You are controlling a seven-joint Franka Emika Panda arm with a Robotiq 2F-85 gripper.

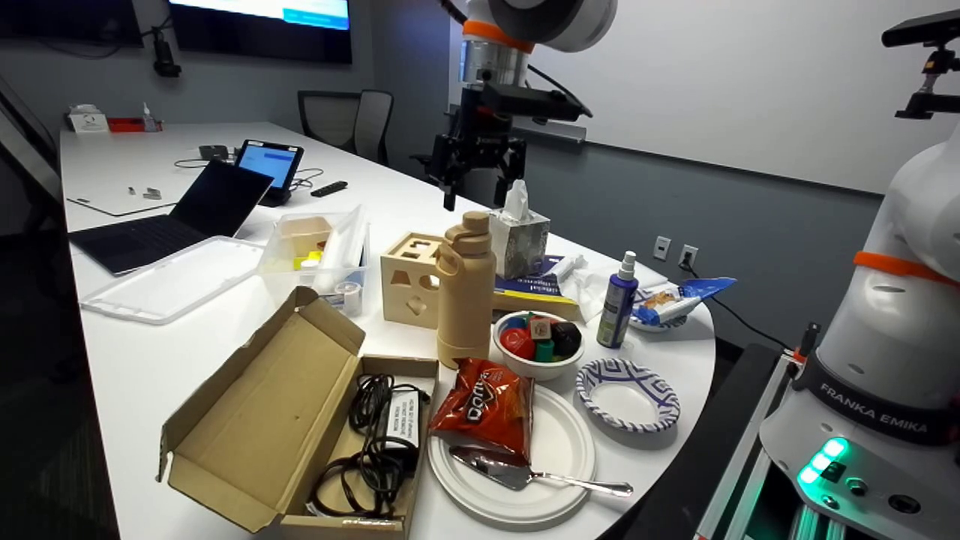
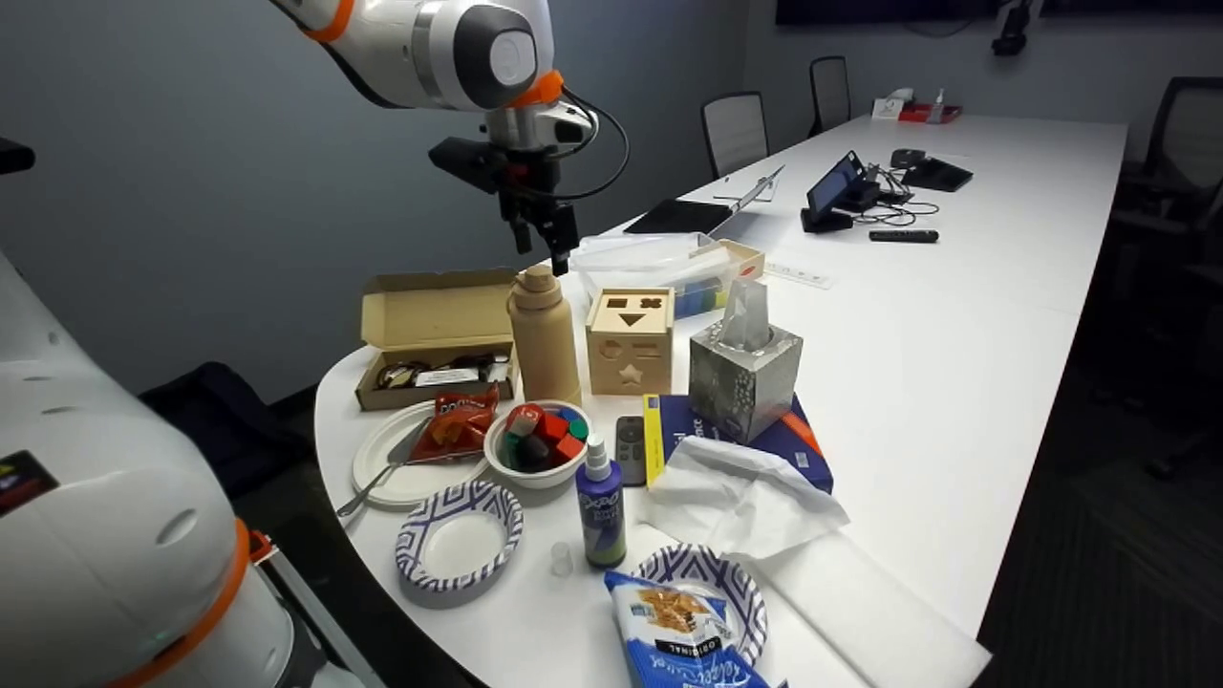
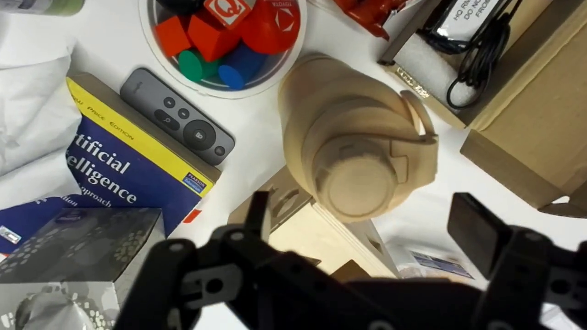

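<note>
My gripper (image 1: 474, 199) is open and empty, held in the air above the table. In the wrist view its two fingers (image 3: 477, 233) stand wide apart. Below, slightly ahead of the gap between them, is the cap of a tall tan bottle (image 3: 355, 165). That bottle stands upright beside a wooden shape-sorter box (image 2: 631, 344). From the second exterior side, the gripper (image 2: 545, 254) appears just above the bottle's cap, without visible contact. A white bowl (image 1: 537, 367) of coloured blocks sits close to the bottle.
An open cardboard box (image 1: 261, 414) with cables lies beside the bottle. A Doritos bag (image 1: 486, 409) and a server rest on white plates (image 1: 567, 441). Around them are a tissue box (image 2: 745, 378) on a book, a spray bottle (image 2: 601, 505), a remote (image 3: 176, 116) and a clear bin (image 1: 355, 256).
</note>
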